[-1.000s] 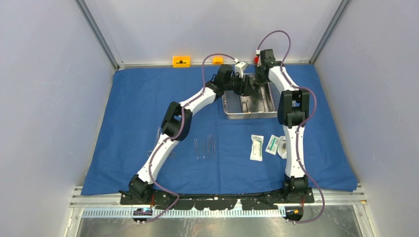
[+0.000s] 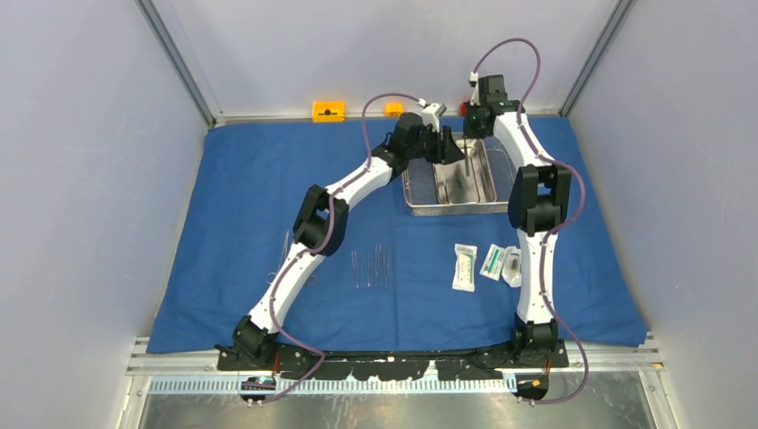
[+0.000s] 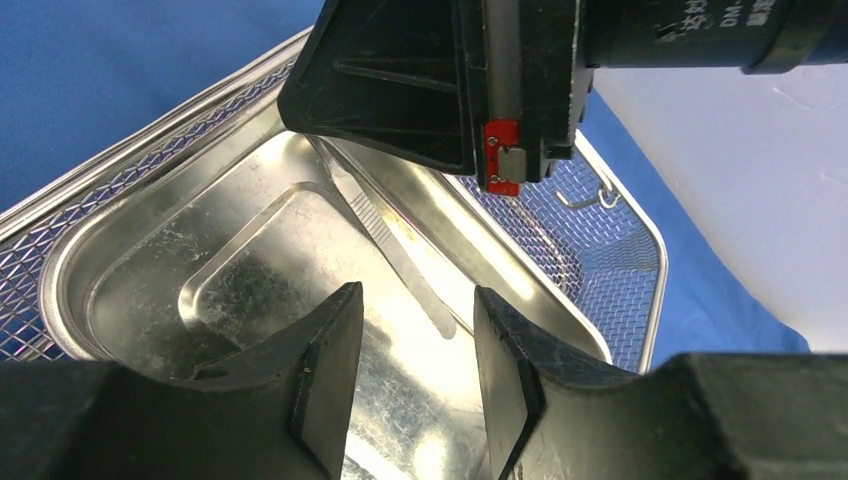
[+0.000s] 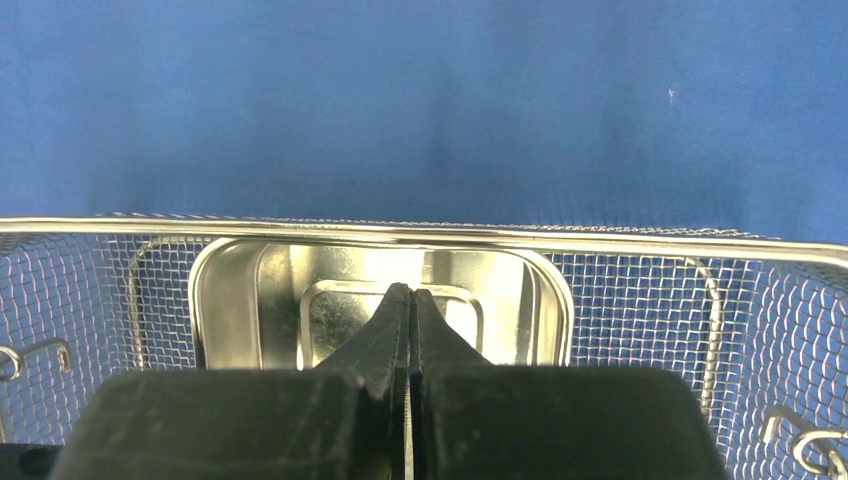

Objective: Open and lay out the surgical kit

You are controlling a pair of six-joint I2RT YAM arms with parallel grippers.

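A flat metal instrument (image 3: 400,260), apparently a scalpel handle, hangs from my right gripper's fingertips above the steel tray (image 3: 230,220), which is nested in the wire basket (image 2: 447,210). Over the tray my left gripper is part open, its fingertips either side of the instrument's near end as seen from above, with nothing visibly held. My right gripper is shut above the back of the basket, holding the flat metal instrument by its far end; the gripper's housing also fills the top of the left wrist view.
Several slender instruments (image 2: 366,268) lie in a row on the blue cloth, scissors partly hidden by the left arm. Wrapped packets (image 2: 464,266) lie front right. Yellow blocks (image 2: 328,111) stand along the back wall. The cloth's left side is largely clear.
My right gripper has moved up toward the back in the top view, uncovering more of the tray. My left gripper has shifted slightly up and to the right.
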